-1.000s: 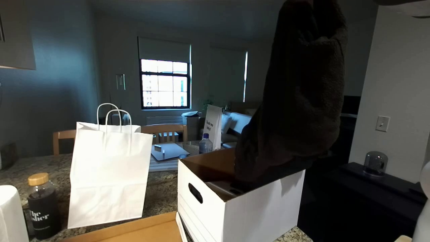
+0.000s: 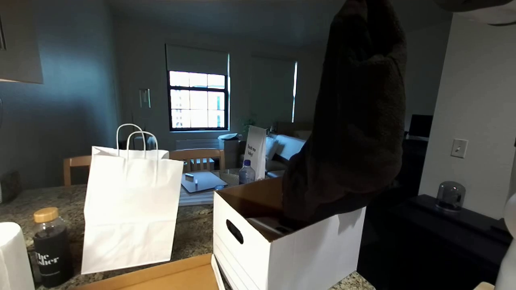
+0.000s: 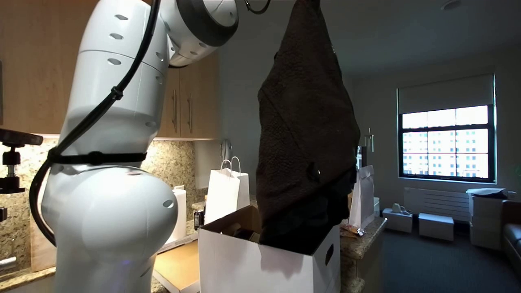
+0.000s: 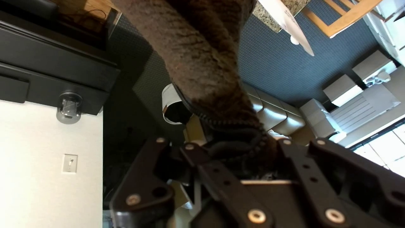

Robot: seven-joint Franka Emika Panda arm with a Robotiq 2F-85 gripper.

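Observation:
A dark brown fleece garment (image 2: 360, 111) with a zipper hangs in a long bundle over the white cardboard box (image 2: 314, 251). Its lower end dips inside the box's opening, while its top runs out of the upper edge in both exterior views. In the wrist view my gripper is shut on the zippered edge of the brown garment (image 4: 205, 57). The exterior views do not show the gripper. From the other side, the garment (image 3: 307, 122) covers much of the box's (image 3: 259, 268) opening. Some dark items lie inside the box, too shaded to make out.
Left of the box stand a white paper bag (image 2: 133, 212) and a bottle with a wooden cap (image 2: 50, 251). A brown cardboard lid (image 2: 159, 278) lies against the box's side. Behind are a water bottle (image 2: 247, 173) and a second white bag (image 2: 256, 150).
The hanging garment has shifted slightly left in exterior view 1, its upper part most. The box and the things around it stand as before.

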